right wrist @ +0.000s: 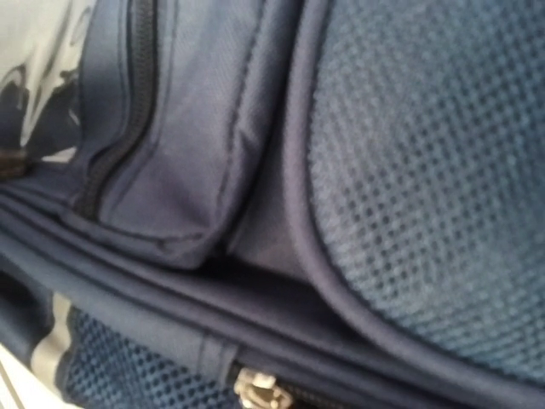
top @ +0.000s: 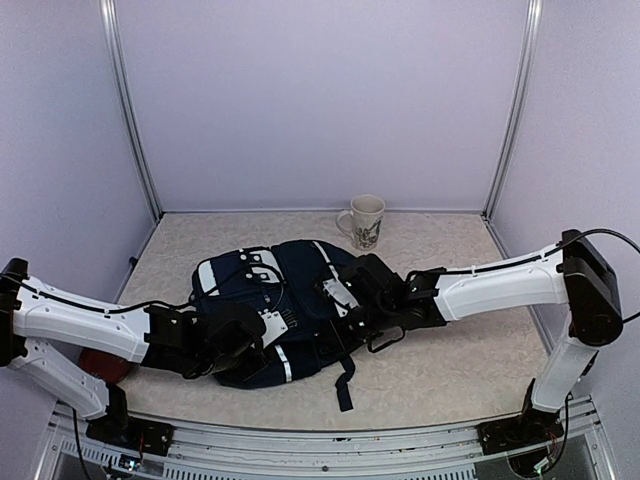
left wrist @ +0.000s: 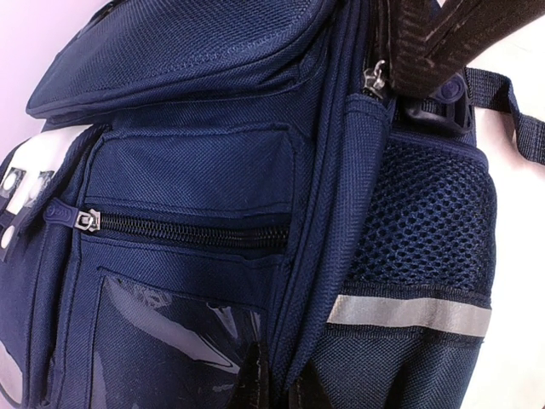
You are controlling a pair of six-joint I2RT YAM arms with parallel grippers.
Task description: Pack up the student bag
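The navy student bag (top: pixel 290 270) lies on the table with its front facing up. My left gripper is shut on the piped edge of the bag (left wrist: pixel 336 221), low in the left wrist view. At the upper right of that view, the dark fingers (left wrist: pixel 413 72) of my right gripper stand shut against the bag's edge, right beside a metal zipper slider (left wrist: pixel 375 78). Whether the pull tab is between them is hidden. The same slider (right wrist: pixel 260 390) shows at the bottom of the right wrist view, where my right fingertips are out of sight.
A patterned mug (top: pixel 367 222) stands behind the bag to the right. A loose black strap (top: pixel 345 388) trails toward the front edge. Something red (top: pixel 104 365) lies at the far left, partly under the left arm. Table space on the right is bare.
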